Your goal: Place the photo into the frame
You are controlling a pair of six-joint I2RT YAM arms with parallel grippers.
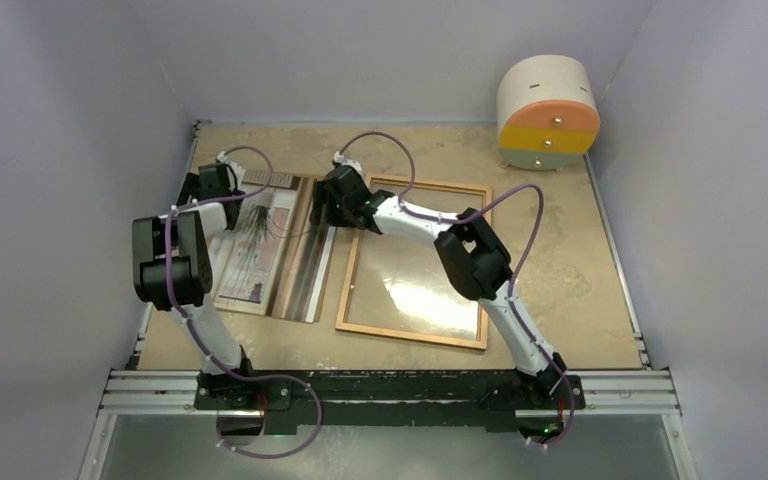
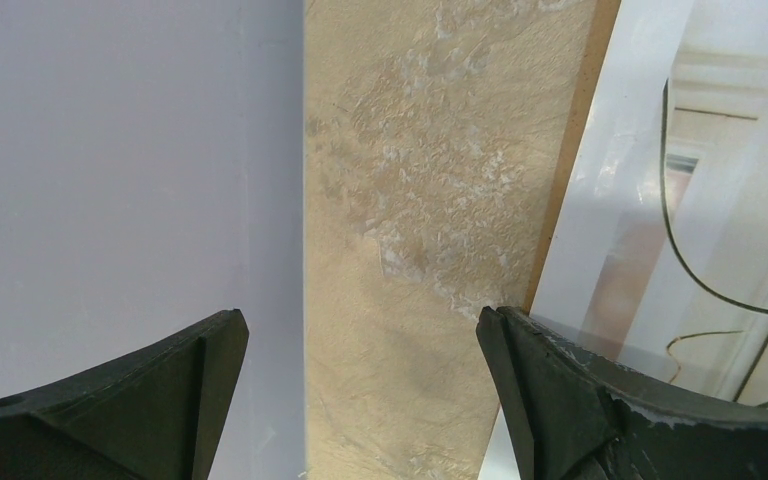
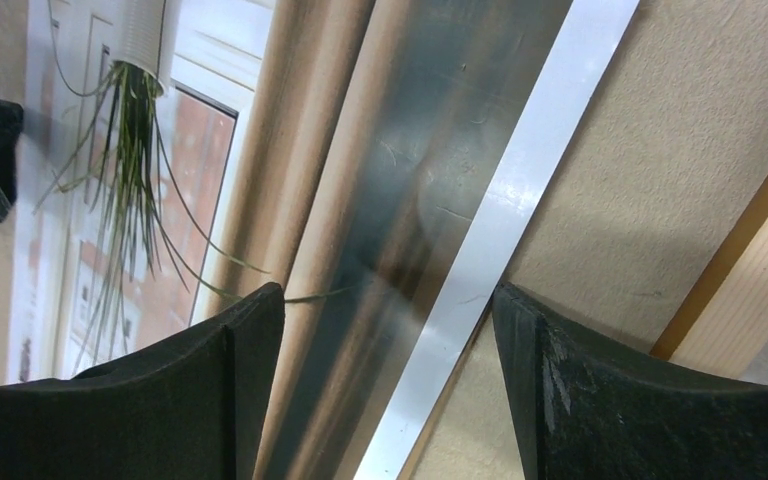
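Observation:
A printed photo point(image 1: 260, 250) with green grass strands and a brown striped band lies on the table's left half. To its right lies the wooden frame point(image 1: 412, 338) with a clear pane. My open left gripper is low at the photo's left edge, its right finger at the white border. My right gripper is part open over the photo's right edge, fingertips either side of the dark band and white strip; whether it grips anything I cannot tell.
A small rounded cabinet point(image 1: 548, 125) with coloured drawers stands at the back right. Bare table point(image 1: 570, 260) shows right of the frame. Walls border the table at back and sides.

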